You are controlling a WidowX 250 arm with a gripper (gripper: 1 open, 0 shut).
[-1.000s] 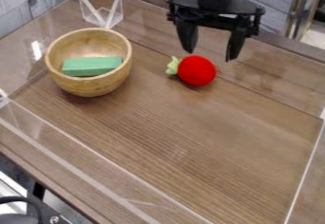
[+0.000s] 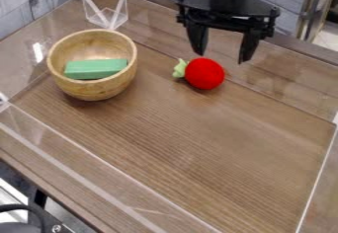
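A black gripper (image 2: 222,41) hangs at the top centre, its two fingers spread apart and pointing down, with nothing seen between them. Just below it a red round object (image 2: 204,74) with a small pale green stem lies on the wooden table (image 2: 199,158). To the left, a tan bowl (image 2: 123,81) holds a green block (image 2: 93,68).
The front and right of the table are bare wood. A clear V-shaped plastic stand (image 2: 106,12) is at the back left. A dark cable or object sits at the lower left corner.
The gripper has shifted very slightly; the objects on the table are where they were.
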